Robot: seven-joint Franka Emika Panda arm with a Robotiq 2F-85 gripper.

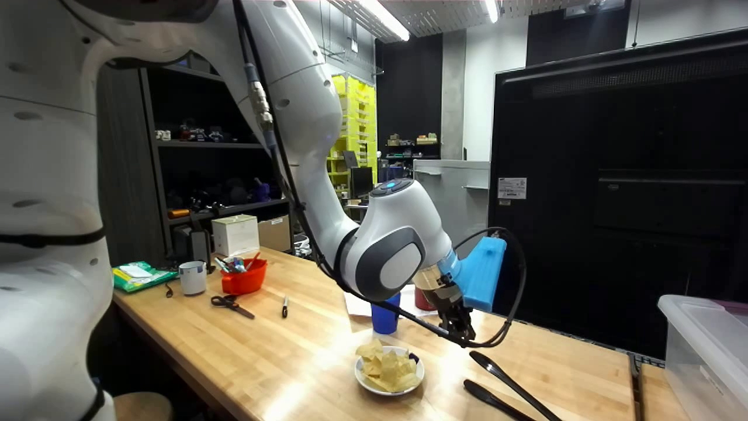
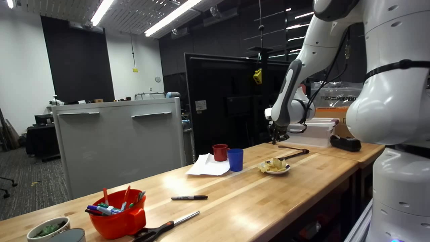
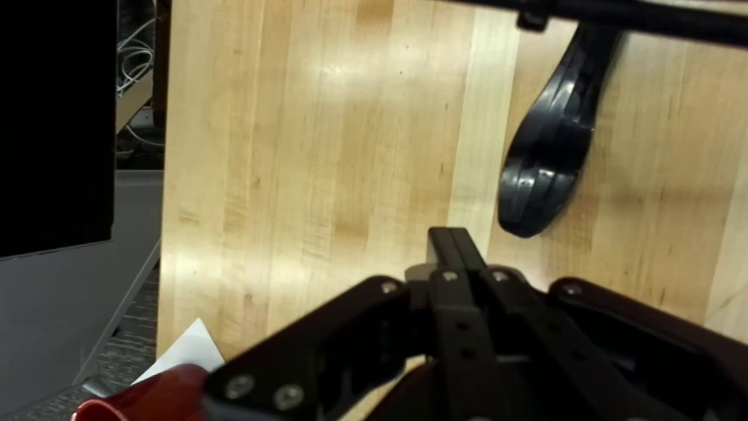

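Observation:
My gripper is shut, with its fingertips pressed together and nothing showing between them. In exterior view 1 the gripper (image 1: pixel 459 331) hangs above the table's far side, beyond the tips of the black tongs (image 1: pixel 515 388). The wrist view shows one end of the black utensil (image 3: pixel 550 151) lying on the wood, just ahead and right of the fingertips. A white plate of yellow chips (image 1: pixel 387 369) sits left of the tongs. Behind it stand a blue cup (image 2: pixel 235 159) and a red mug (image 2: pixel 220 152), the mug on white paper (image 2: pixel 205 166).
A red container of markers (image 2: pixel 119 217), scissors (image 2: pixel 163 228) and a marker (image 2: pixel 189 197) occupy the other end of the table. A clear plastic bin (image 1: pixel 705 358) stands at the right in exterior view 1. A black panel (image 1: pixel 617 196) rises behind the far edge.

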